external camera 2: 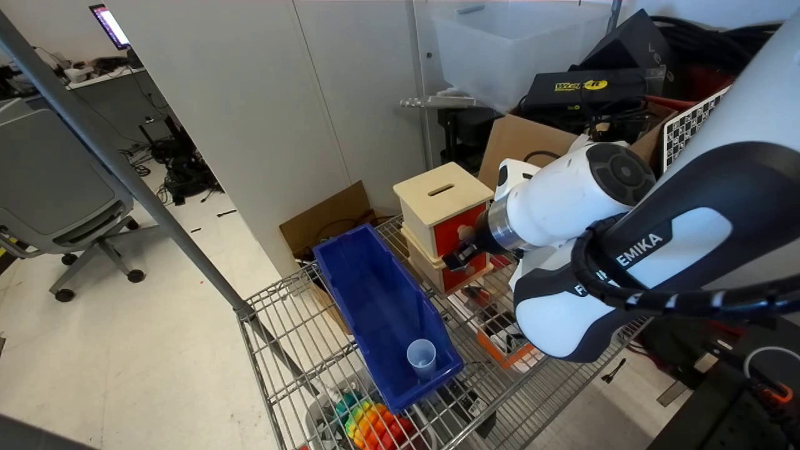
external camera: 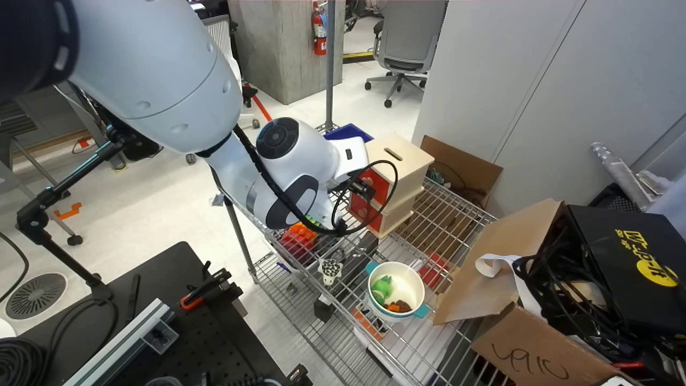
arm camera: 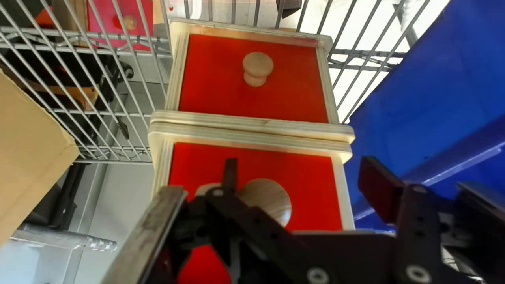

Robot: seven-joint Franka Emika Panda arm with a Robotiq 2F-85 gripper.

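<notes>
Two stacked wooden drawer boxes (external camera: 397, 161) with red fronts stand on the wire shelf; the upper one has a slot in its top. In the wrist view, the upper red drawer front (arm camera: 312, 189) fills the lower middle, and its round wooden knob (arm camera: 272, 201) is partly hidden by a dark finger (arm camera: 230, 176). My gripper is part open, its other finger well to the right over the blue bin. The lower drawer's knob (arm camera: 258, 66) is fully visible. In the second exterior view, my gripper (external camera 2: 459, 257) is close to the upper front; contact cannot be told.
A long blue bin (external camera 2: 367, 292) holding a pale cup (external camera 2: 421, 355) lies beside the boxes. A white pot (external camera: 411, 273) with toy food sits nearer on the shelf. An open cardboard box (external camera: 514, 235) full of cables stands to the right.
</notes>
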